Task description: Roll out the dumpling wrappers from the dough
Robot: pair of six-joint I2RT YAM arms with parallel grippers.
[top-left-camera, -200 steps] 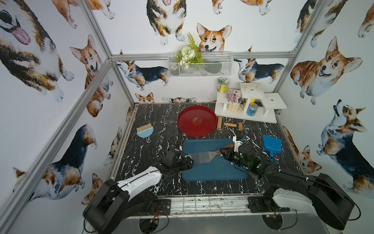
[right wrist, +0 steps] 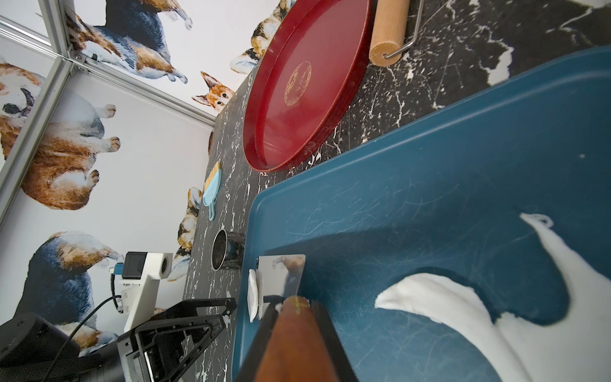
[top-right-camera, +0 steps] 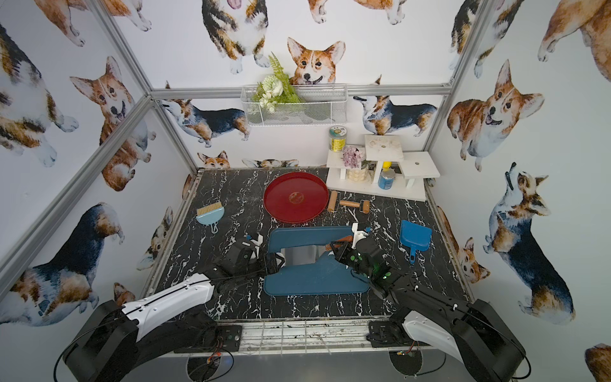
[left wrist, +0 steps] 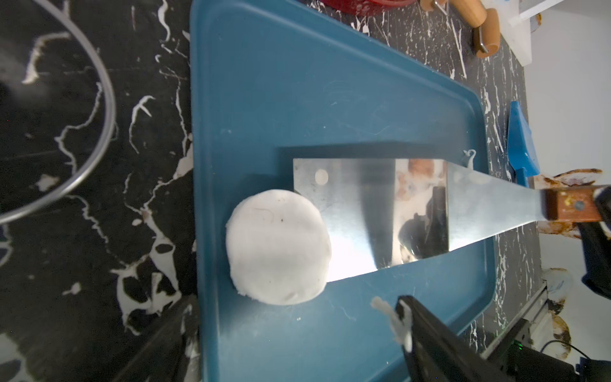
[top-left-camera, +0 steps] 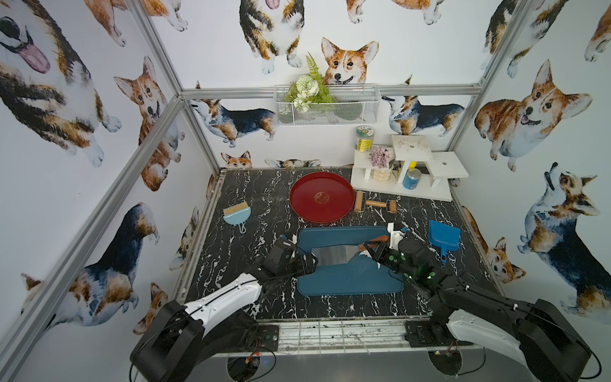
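In the left wrist view, a round, flat white dough disc (left wrist: 278, 247) lies near the blue tray's (left wrist: 331, 95) left edge. Against its right side rests the steel blade of a spatula (left wrist: 369, 210); whether the blade reaches underneath cannot be told. My right gripper (top-left-camera: 376, 252) is shut on the spatula's orange-brown handle (right wrist: 296, 347). My left gripper stands open by the disc's near side, nothing between its spread fingers. White leftover dough (right wrist: 553, 324) with curved strips lies at the tray's right in the right wrist view.
A metal ring cutter (right wrist: 222, 249) stands left of the tray. Behind lie a red round plate (top-left-camera: 322, 197) and wooden rollers (top-left-camera: 380, 205). A blue dustpan (top-left-camera: 444, 235) is at right, a brush (top-left-camera: 236, 213) at left. The tray's front part looks clear.
My right gripper has shifted slightly right and back, drawing the spatula blade a little to the right. The left gripper has moved only slightly beside the disc.
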